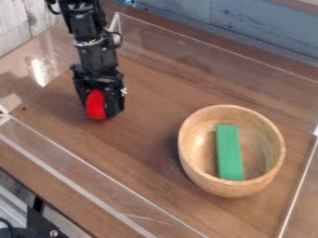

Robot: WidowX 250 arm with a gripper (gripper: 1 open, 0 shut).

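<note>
My black gripper (97,93) is low over the left part of the wooden table, open around a red object (96,107), which is partly hidden by the fingers. On the right, a wooden bowl (199,158) holds a green block (229,152).
The middle and back of the table (187,74) are clear. Transparent edges run along the table's sides, and a blue wooden wall (224,23) stands behind.
</note>
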